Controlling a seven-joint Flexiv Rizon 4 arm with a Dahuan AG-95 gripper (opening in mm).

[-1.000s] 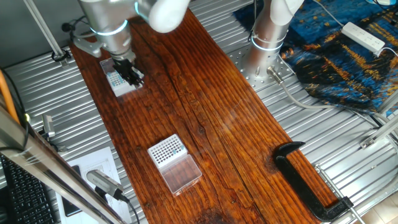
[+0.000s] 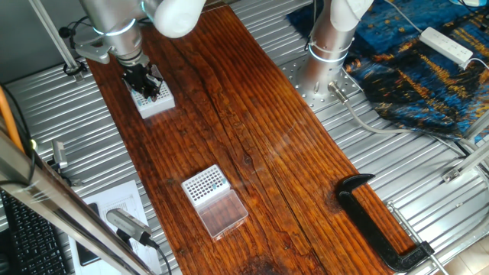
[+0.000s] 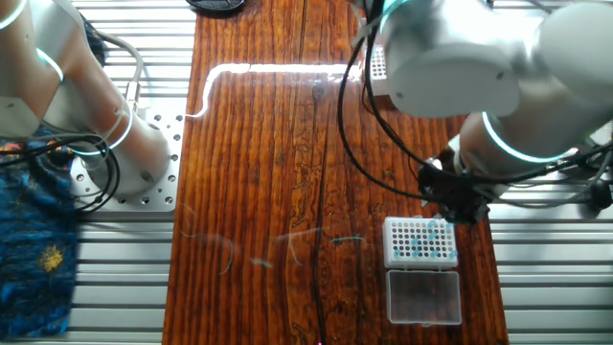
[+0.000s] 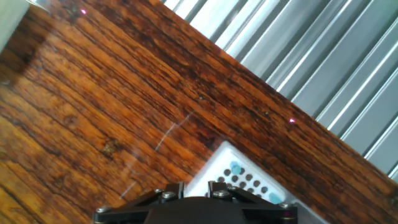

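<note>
A white tip rack (image 2: 159,107) stands near the far left edge of the table. In exterior view 2 the same rack (image 3: 407,251) shows rows of holes, some with pale blue pieces, and its clear lid (image 3: 423,297) lies folded open. My gripper (image 2: 148,85) is over this rack, pointing down and hiding part of it. In the wrist view the rack (image 4: 249,190) is at the bottom, partly behind the gripper. A narrow gap parts its dark fingers (image 4: 168,195), and nothing shows held between them. Whether the tips touch the rack cannot be told.
A second white rack (image 2: 205,186) with an open clear lid (image 2: 223,212) sits nearer on the table. A black clamp (image 2: 370,225) grips the right edge. My own base (image 2: 317,76) stands beyond that edge. The middle of the wood is clear.
My gripper has moved left and slightly up in exterior view 1, from the rack's right side to over its holes. Both racks have stayed in place.
</note>
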